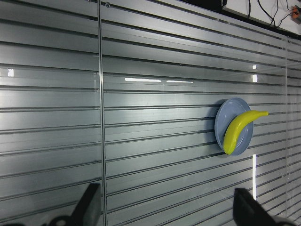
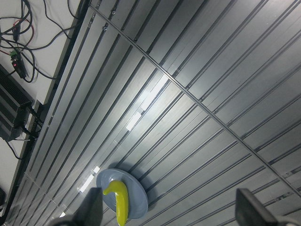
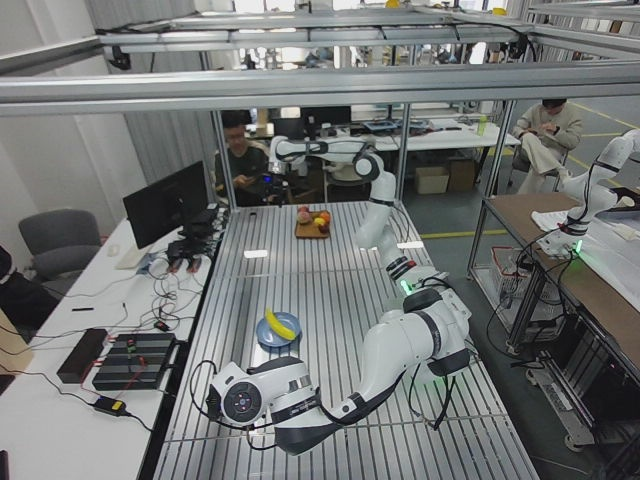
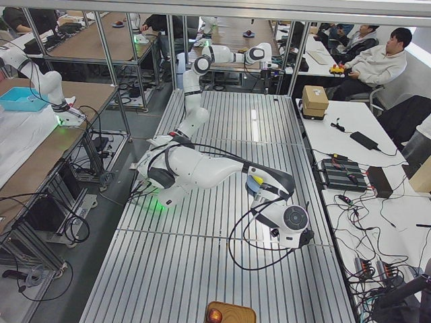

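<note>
A yellow banana (image 3: 280, 326) lies on a blue plate (image 3: 266, 337) on the slatted metal table, also seen in the left wrist view as banana (image 1: 237, 127) and plate (image 1: 225, 115). Both wrist cameras look down on it from above, apart from it. In the left wrist view only the dark tips of that gripper show at the bottom edge, spread apart with bare table between. In the right wrist view the gripper likewise has its tips apart, the plate beside and beyond the left one. A wooden board (image 3: 312, 230) with several fruits stands at the far end.
The slatted table (image 4: 202, 282) is mostly bare. A white side desk (image 3: 80, 430) with monitor, cables and black boxes runs along one edge. Metal frame posts stand at the corners, and both arms' cables hang over the table.
</note>
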